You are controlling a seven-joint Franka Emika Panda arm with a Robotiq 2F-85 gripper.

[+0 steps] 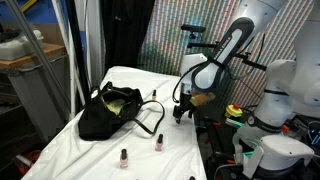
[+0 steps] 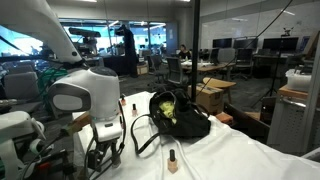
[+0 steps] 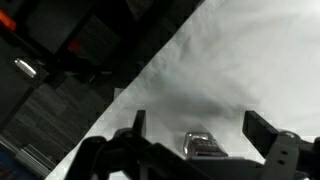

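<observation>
My gripper is open, its two black fingers wide apart over the white tabletop in the wrist view. A small dark object with a shiny, silvery end [image 3: 203, 143] shows low between them, partly hidden by the gripper body; whether it touches the gripper is unclear. From outside, the gripper [image 1: 185, 112] hangs low over the right edge of the white table [image 1: 185, 155]. A black bag [image 1: 105, 112] with something yellow-green inside lies on the table, its strap reaching toward the gripper. Small dark-topped pinkish bottles stand apart from it, one of them nearest the gripper [image 1: 159, 143].
Another small bottle [image 1: 124, 158] stands farther left, and one [image 1: 154, 95] stands behind the strap. A dark floor drops away beyond the table edge in the wrist view. White table surface between the bag and the front is mostly bare.
</observation>
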